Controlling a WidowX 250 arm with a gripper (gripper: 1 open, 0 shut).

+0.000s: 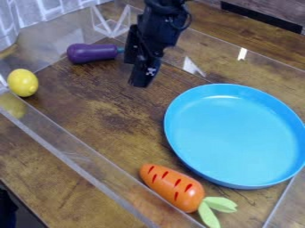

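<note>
My black gripper (139,69) hangs over the back middle of the wooden surface, its fingers open with nothing seen between them. Left of it lies a purple eggplant (92,52). A yellow lemon (23,83) sits at the far left. A large blue plate (233,135) lies at the right, and an orange toy carrot (176,186) with green leaves lies below it at the front.
Clear plastic walls border the wooden surface (102,116). The middle-left area between the lemon and the plate is clear.
</note>
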